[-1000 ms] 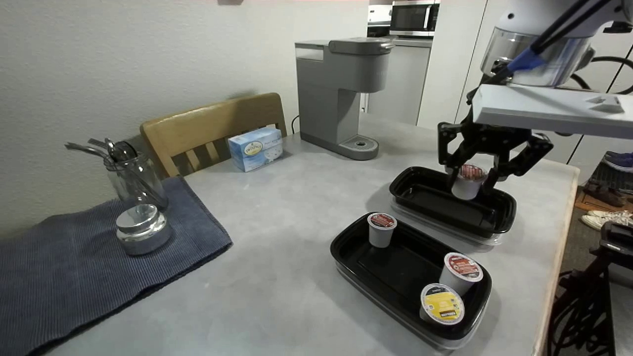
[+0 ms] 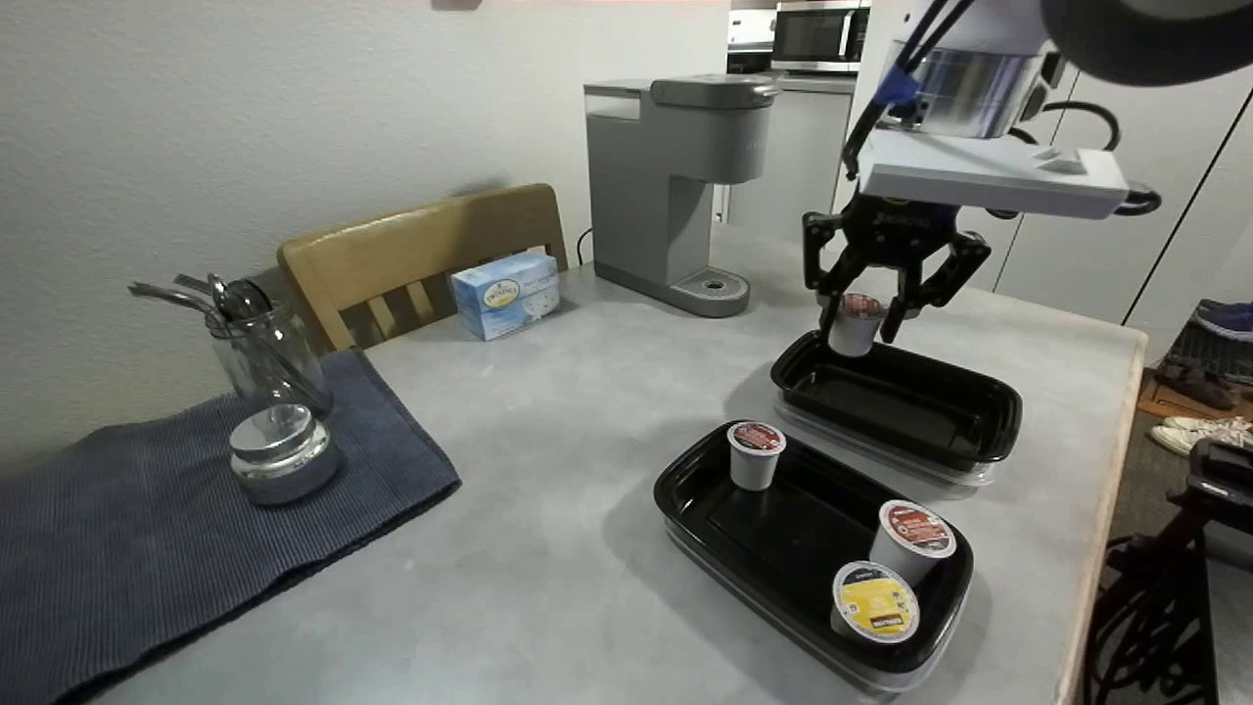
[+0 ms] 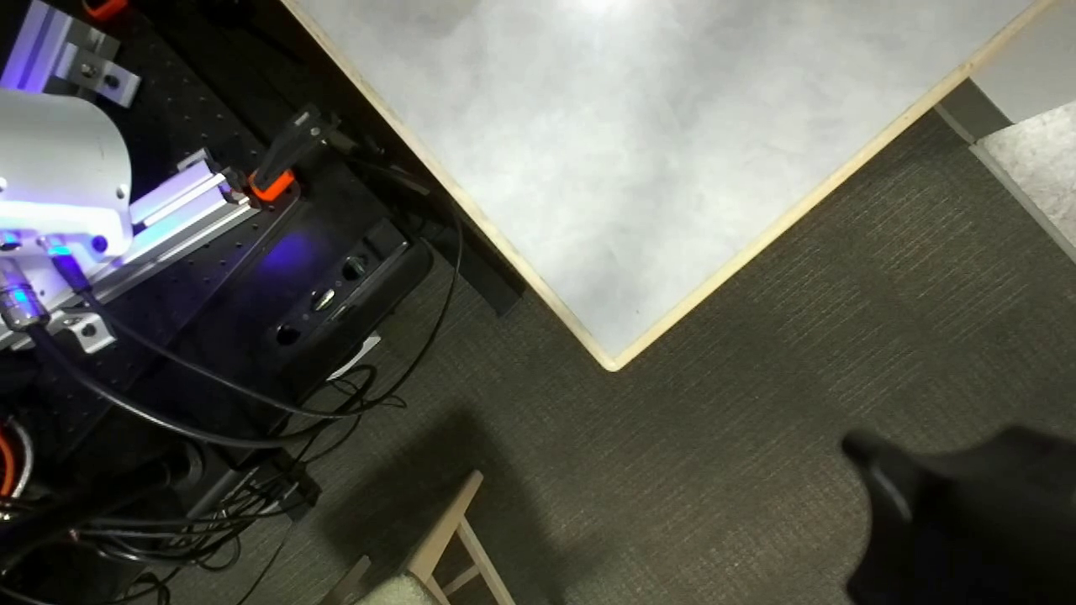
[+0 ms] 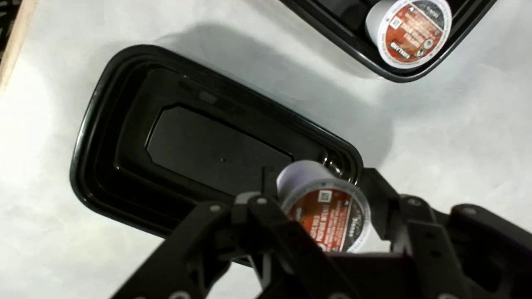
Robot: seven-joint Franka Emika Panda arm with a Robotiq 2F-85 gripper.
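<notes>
A white coffee pod with a red-brown lid (image 2: pixel 854 335) is held in my gripper (image 2: pixel 862 325), which is shut on it. In the wrist view the same pod (image 4: pixel 326 214) sits between the dark fingers, its lid facing the camera. It hangs over the far left end of an otherwise empty black tray (image 2: pixel 904 399). Nearer the camera, a second black tray (image 2: pixel 811 523) holds two pods with red lids, one alone at its far left (image 2: pixel 755 452) and one at the right (image 2: pixel 913 540). Beside the latter is a yellow-lidded pod (image 2: pixel 875 603).
A grey coffee maker (image 2: pixel 675 188) stands at the back, left of the gripper. A blue tea box (image 2: pixel 507 294), a jar of cutlery (image 2: pixel 270 358) and a silver-lidded jar (image 2: pixel 282 452) on a blue cloth (image 2: pixel 176 517) occupy the left side. Table centre is clear.
With the pod in its grip, the gripper has shifted left and upward in exterior view 1, from the tray's middle to its far left end. Both trays stay put.
</notes>
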